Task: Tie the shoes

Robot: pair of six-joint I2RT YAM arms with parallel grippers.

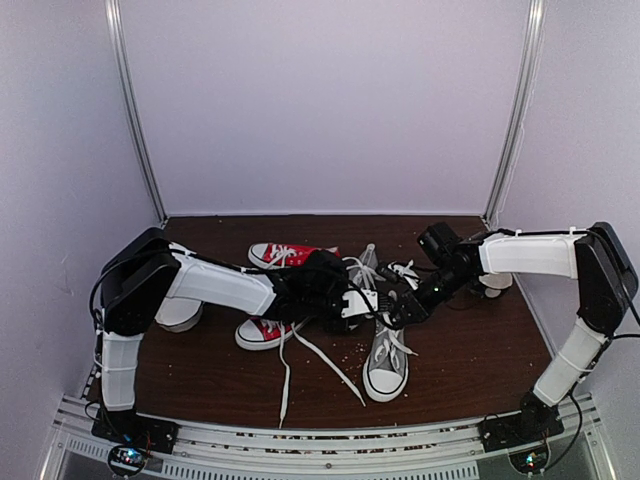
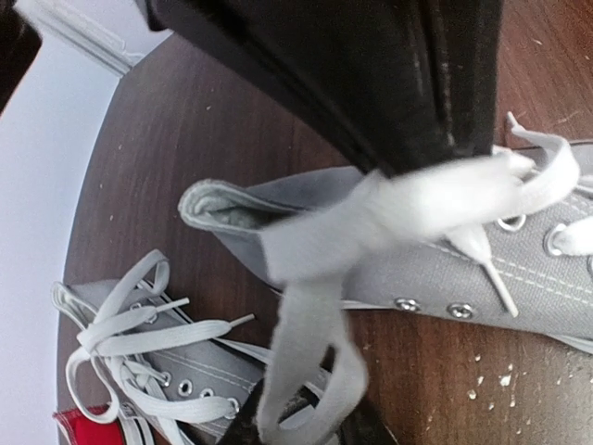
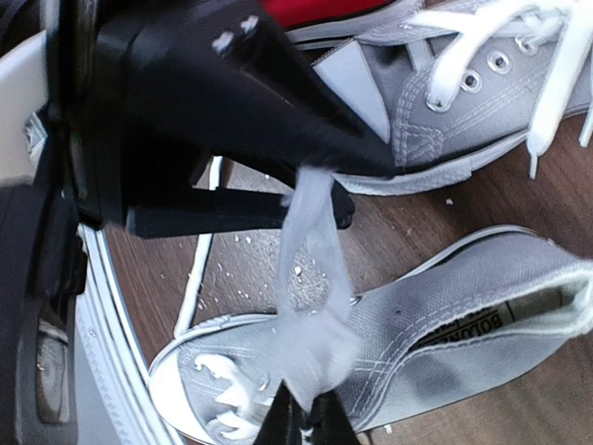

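Note:
A grey shoe (image 1: 385, 370) with white laces lies toe-forward in the middle, under both grippers, which meet above its laces. In the right wrist view my right gripper is shut on a white lace (image 3: 315, 260), which hangs in a blurred loop over the shoe (image 3: 417, 371). In the left wrist view the lace (image 2: 435, 199) crosses just below my right gripper's dark fingers. A second grey shoe (image 2: 195, 371) with loose laces lies alongside.
Red shoes (image 1: 300, 254) with white laces lie left of the grey ones, long lace ends stretched toward the front. A round white object (image 1: 180, 320) sits at the left. The front corners of the table are clear.

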